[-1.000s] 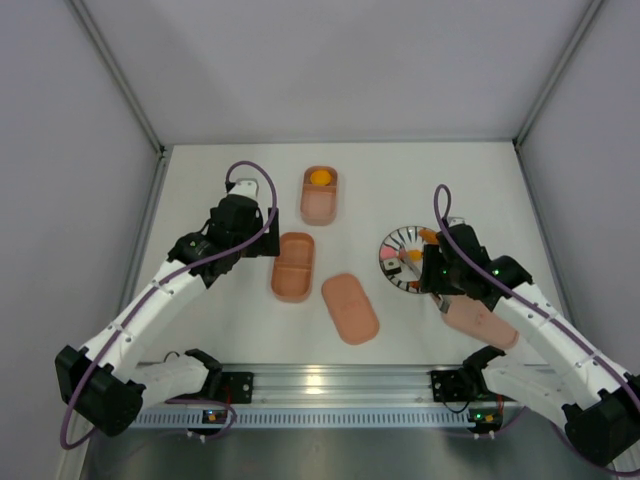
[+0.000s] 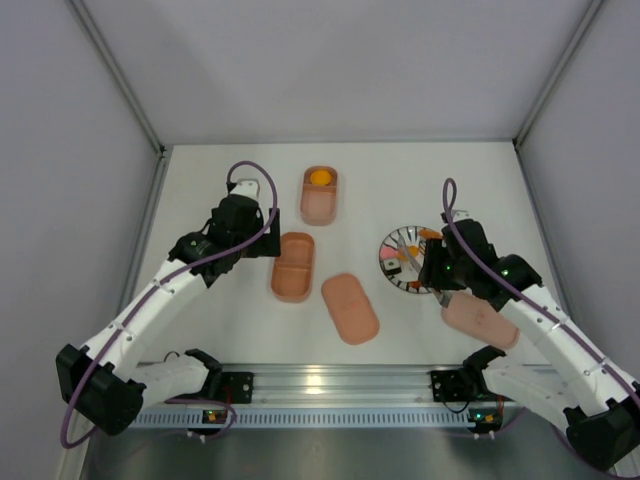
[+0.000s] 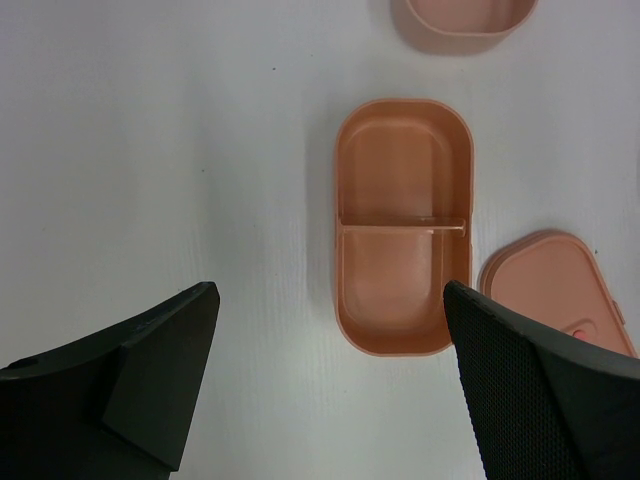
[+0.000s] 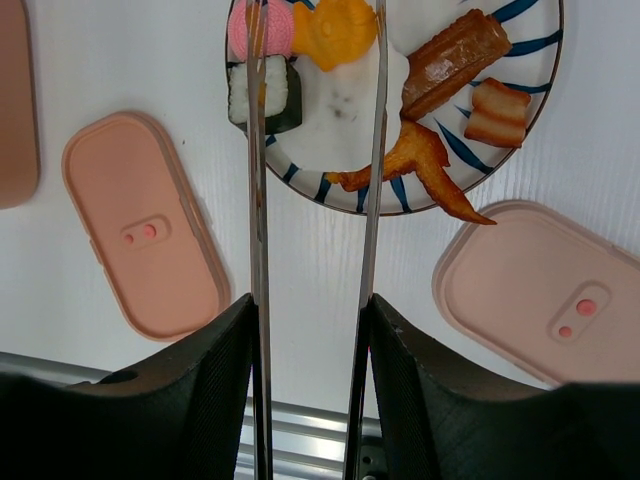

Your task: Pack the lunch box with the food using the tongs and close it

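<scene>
Above the table at left my left gripper stands open and empty. An empty two-part lunch box (image 3: 402, 170) lies under and to the right of it. A second box (image 2: 319, 203) holds an orange-yellow item (image 2: 320, 177) in its far part. My right gripper is open, with two long metal tong arms (image 4: 369, 240) running between its fingers out over the striped plate (image 4: 463, 150). On that plate lie a pink piece (image 4: 282, 30), a yellow piece (image 4: 340, 32), a sushi roll (image 4: 283, 95), a chicken wing (image 4: 410, 160) and brown pieces (image 4: 455, 62). The tong tips are out of the wrist view.
One flat pink lid (image 2: 350, 309) lies between the empty box and the plate. Another lid (image 2: 485, 320) rests at the near right, partly under the right arm. The far right of the table (image 2: 430, 180) is clear.
My right gripper has moved up a little and very slightly to the left over the plate, the tongs moving with it. The left arm, boxes and lids have stayed still.
</scene>
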